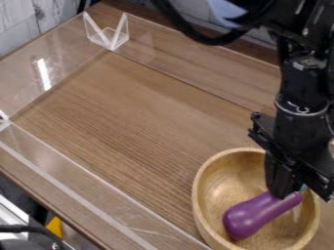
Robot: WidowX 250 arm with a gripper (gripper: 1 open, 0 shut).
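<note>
A purple eggplant [253, 215] lies tilted in a tan wooden bowl [212, 200] at the lower right. My black gripper [279, 186] reaches down into the bowl from above, over the eggplant's upper right end. Its fingertips are close together at that end; whether anything is between them is hard to see.
The wooden table [131, 117] is clear to the left and middle, edged by clear plastic strips. A clear plastic V-shaped bracket [107, 29] stands at the back left. A yellow object and cables show at the lower left edge.
</note>
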